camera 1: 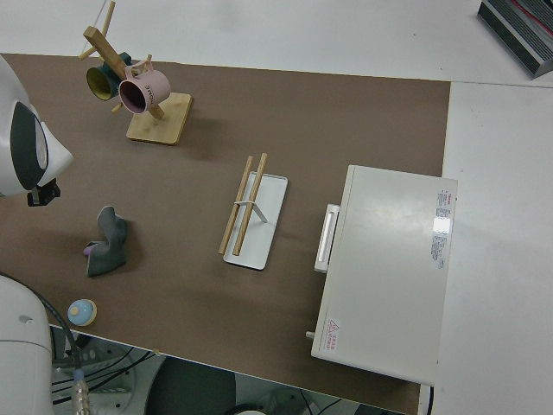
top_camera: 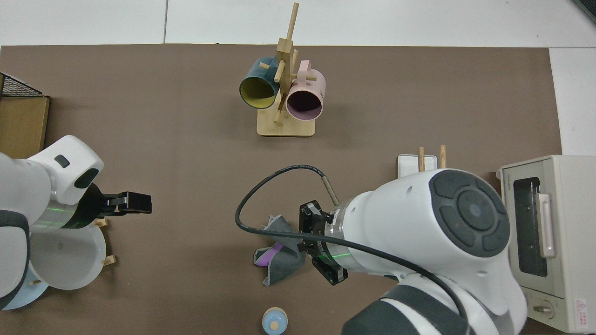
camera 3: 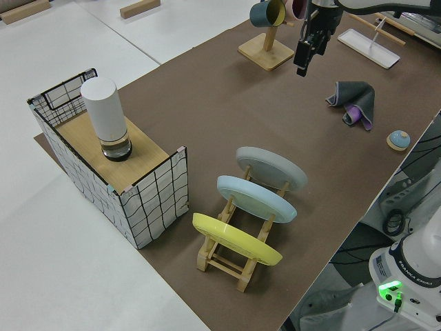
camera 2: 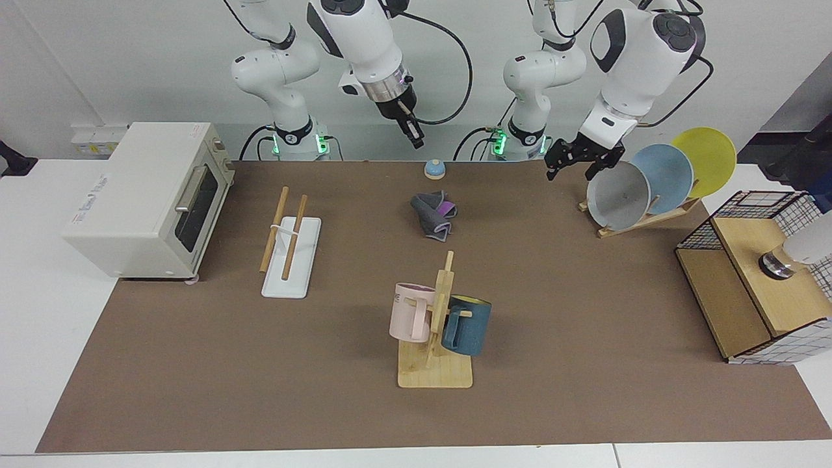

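Note:
My left gripper (top_camera: 134,203) hangs at the left in the top view, beside the plate rack, nothing visible in it. My right gripper (top_camera: 325,245) is over the middle near a folded grey cloth (top_camera: 279,257) with a purple patch; its fingers are hard to make out. Plates in white (camera 2: 616,195), blue (camera 2: 663,175) and yellow (camera 2: 706,160) stand in a wooden rack. A small blue-topped round object (top_camera: 274,319) lies at the near edge. A wooden mug tree (top_camera: 285,127) holds a teal mug (top_camera: 258,83) and a pink mug (top_camera: 310,95).
A white oven (camera 2: 132,203) stands at one side, beside a white stand with wooden rods (camera 2: 305,257). A wire-sided wooden shelf (camera 2: 741,288) holding a white cylindrical container with a clear lower part and a dark base stands at the other side. The middle of the brown mat is largely clear.

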